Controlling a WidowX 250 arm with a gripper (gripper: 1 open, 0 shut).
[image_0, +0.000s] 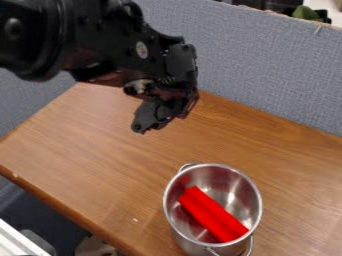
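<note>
A black robot arm reaches in from the upper left, and its gripper (159, 110) hangs over the back middle of the wooden table, with nothing visible between its dark fingers. At the lower right stands a steel pot (182, 226) with side handles, and something long and red lies tilted inside it. The gripper is above and behind the pot, apart from it.
The wooden table (87, 160) is bare on the left and right of the pot. A grey padded wall (267, 70) runs along the back. The table's left edge drops to a dark area with white and grey items at the lower left.
</note>
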